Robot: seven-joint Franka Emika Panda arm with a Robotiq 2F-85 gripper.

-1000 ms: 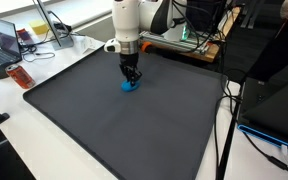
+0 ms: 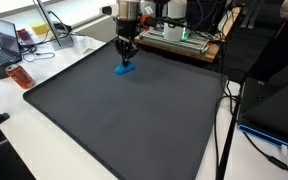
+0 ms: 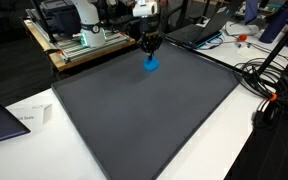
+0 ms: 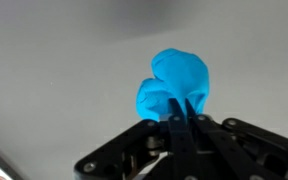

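A crumpled bright blue cloth [image 2: 125,69] is at the far end of the dark grey table. My gripper [image 2: 125,61] is directly over it, shut on a gathered part of the fabric. In the second exterior view the cloth [image 3: 151,64] spreads below the fingers, low over the tabletop; whether it touches the surface is hard to tell. From the wrist, the cloth [image 4: 180,70] fans out past the fingertips in two lobes, with a pinched fold running between the fingers of my gripper.
A red can [image 2: 21,76] sits at the table's left edge, with a laptop [image 2: 10,38] behind it. Cables [image 3: 269,85] lie along one side of the table. Most of the dark tabletop [image 2: 124,120] is bare.
In the first exterior view, my gripper and the blue cloth have moved almost straight up. The arm has pulled upward. The can stays put.
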